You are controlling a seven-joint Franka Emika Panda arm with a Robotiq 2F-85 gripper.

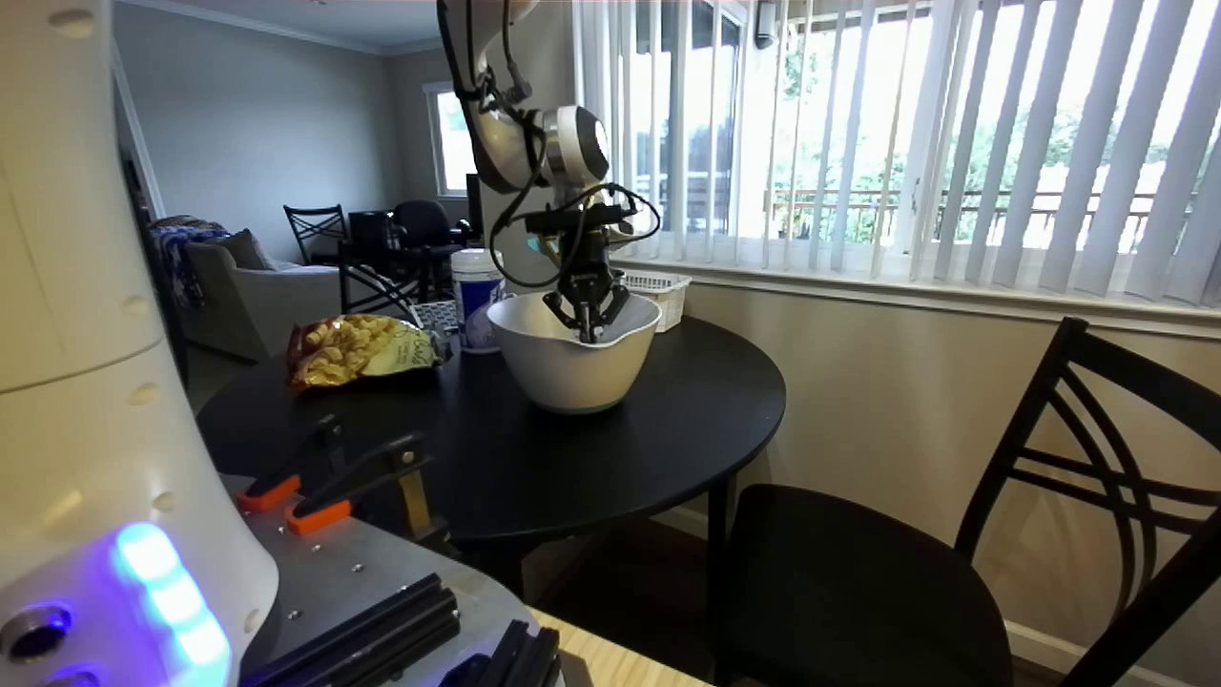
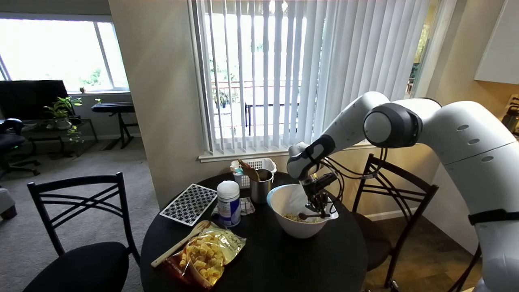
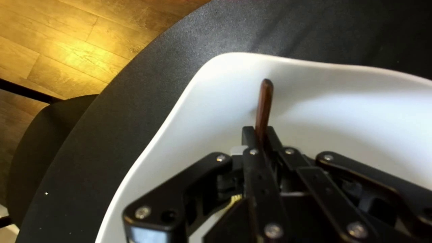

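Note:
In the wrist view my gripper is shut on a dark brown wooden spoon, whose rounded handle end sticks out past the fingertips. Both are inside a large white bowl. From exterior view 2, the spoon lies across the bowl above some pale food, its head towards the left and my gripper at the pouring-spout side. Exterior view 1 has the gripper down at the rim of the bowl; the spoon is hidden there.
An open pasta bag with a light wooden spoon stands left of the bowl. Behind are a wipes canister, a metal utensil pot and a white basket. The table's front right is clear.

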